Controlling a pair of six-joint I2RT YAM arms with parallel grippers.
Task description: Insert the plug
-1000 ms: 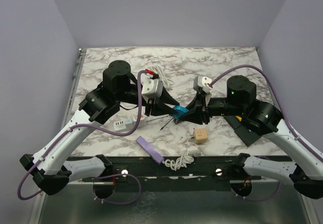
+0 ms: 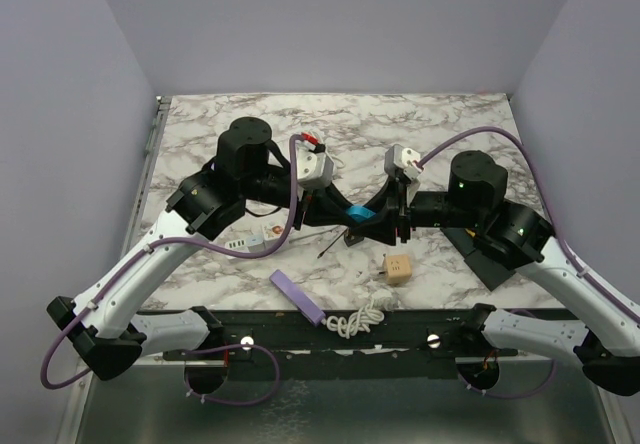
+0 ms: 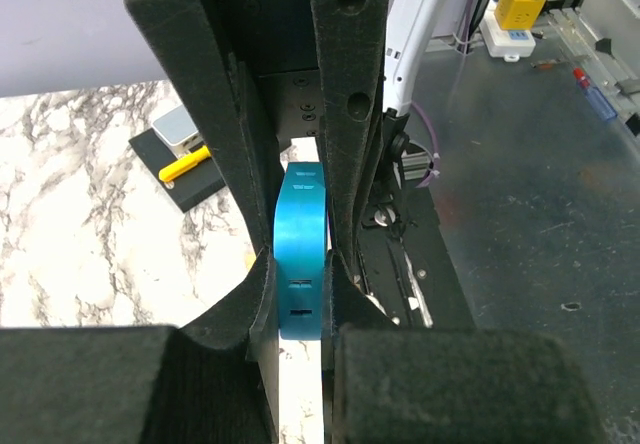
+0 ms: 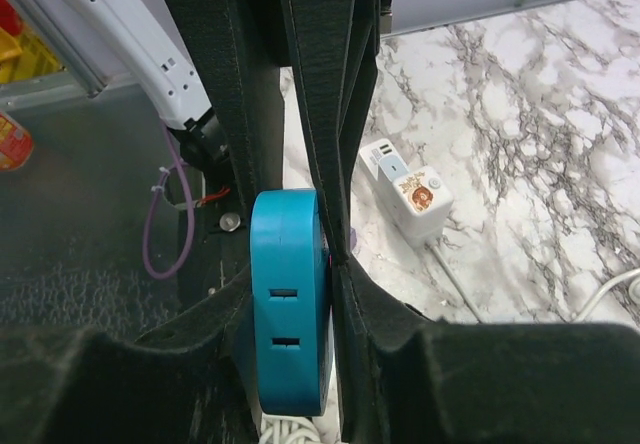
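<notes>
A glossy blue block (image 2: 360,213), with dark slots in its face, is held up between the two arms above the table's middle. My left gripper (image 2: 345,218) is shut on it; in the left wrist view both fingers press against the blue block (image 3: 301,249). My right gripper (image 2: 378,226) reaches round it from the opposite side. In the right wrist view the blue block (image 4: 287,299) lies between its fingers, but whether both touch is unclear. A beige cube with small pins (image 2: 397,269) lies on the table. A white socket box (image 4: 418,202) stands by a socket strip (image 4: 383,159).
A purple bar (image 2: 298,297) and a coiled white cord (image 2: 355,320) lie near the front edge. At the right is a dark mat (image 2: 490,269), partly under the right arm. The back of the marble table (image 2: 400,114) is clear.
My left gripper has moved to the right, closer in around the blue block, and its wrist has shifted. The right arm looks almost still. The blue block has moved slightly to the back and right.
</notes>
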